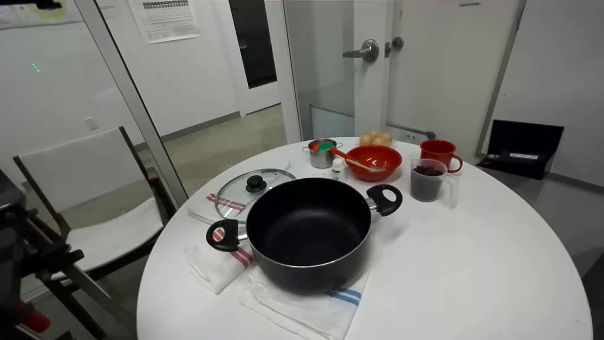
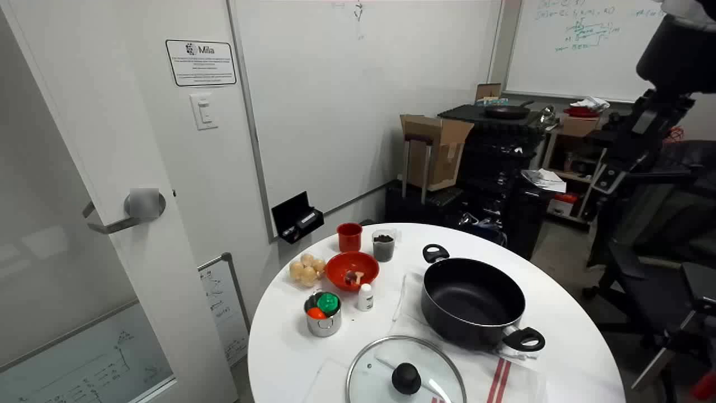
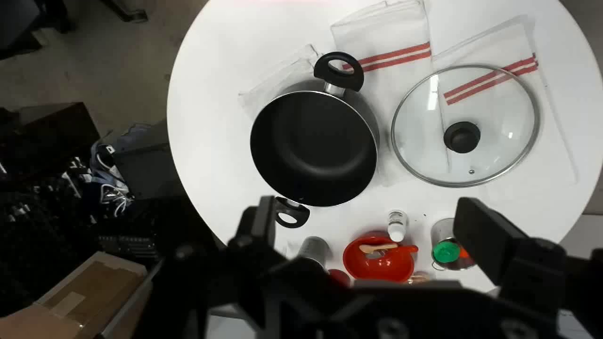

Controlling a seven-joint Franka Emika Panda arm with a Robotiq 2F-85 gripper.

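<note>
An empty black pot with two looped handles rests on folded towels on the round white table. Beside it lies a glass lid with a black knob, on striped cloth. Seen from above in the wrist view, my gripper is open and its fingers stand wide apart, with only a view down to the table between them. It hangs well above the table, touching none of the objects. In exterior view 2 the dark gripper appears at the right, off to the side of the table.
A red bowl holding utensils, a small metal pot, a white bottle, a measuring cup, a red mug and bagged yellowish round items cluster along one side. Bare table lies beside the black pot.
</note>
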